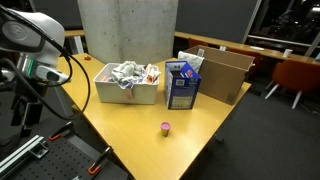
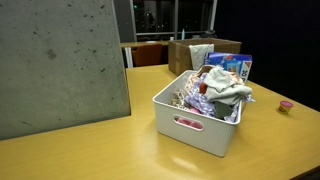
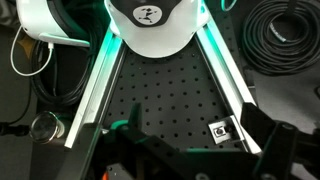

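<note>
In the wrist view my gripper hangs over the dark perforated base plate (image 3: 165, 85), its dark fingers spread wide apart with nothing visible between them. At the left edge of exterior view 1, the white arm (image 1: 35, 65) is bent low beside the table, clear of everything on the tabletop. A white bin (image 1: 128, 92) filled with crumpled cloths (image 1: 130, 73) stands toward the back left of the table. Right of it is a blue box (image 1: 183, 85). One small pink-topped cup (image 1: 165, 129) sits alone nearer the front.
An open cardboard box (image 1: 225, 75) stands at the back right, behind the blue box. A concrete pillar (image 2: 65, 70) rises by the table. Bare tabletop (image 1: 135, 125) surrounds the cup. Coiled black cables (image 3: 280, 35) lie beside the base.
</note>
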